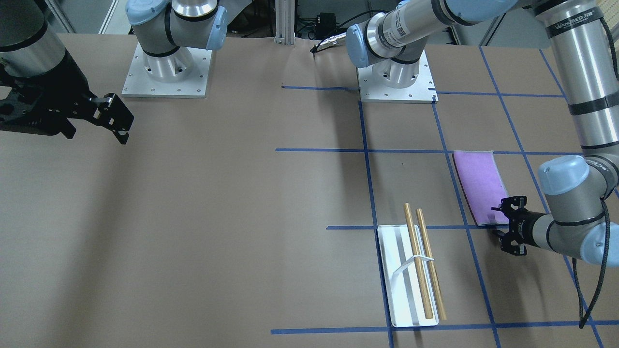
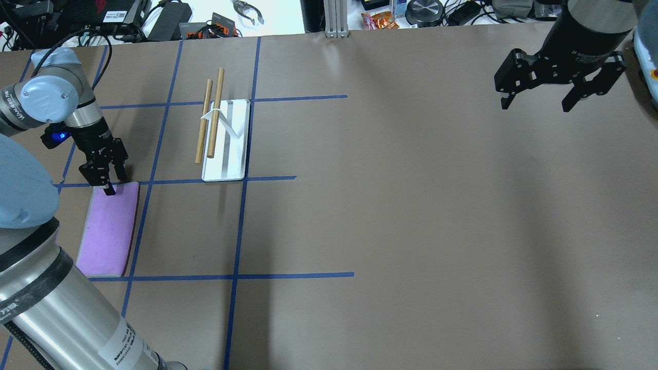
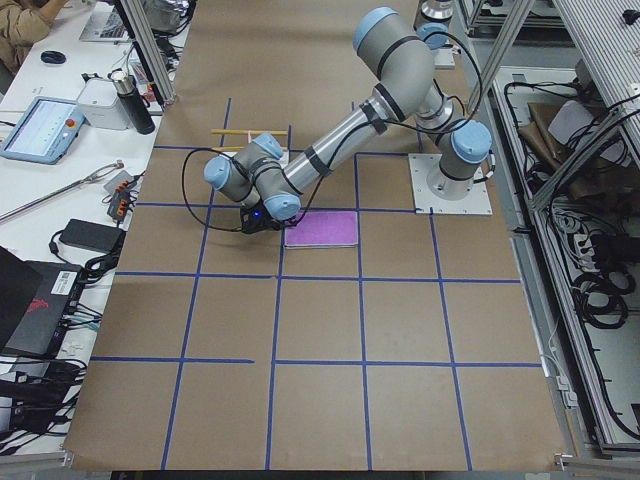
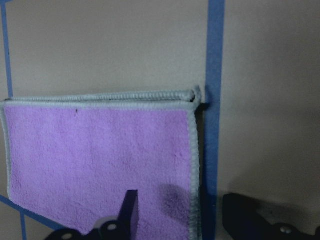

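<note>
A folded purple cloth with grey stitched edging (image 1: 480,185) lies flat on the taped grid; in the top view it (image 2: 108,228) is left of the white tray. My gripper (image 1: 497,221) is low over one end of it. In the wrist view the gripper is open, its fingers straddling the cloth's edge (image 4: 194,155), one above the purple surface, the other over bare table. Whether either finger touches cloth or table is unclear.
A white tray (image 2: 233,160) holding two wooden sticks (image 2: 216,123) stands beside the cloth. A second arm's black gripper (image 2: 555,80) hangs at the top view's upper right. The middle table is clear.
</note>
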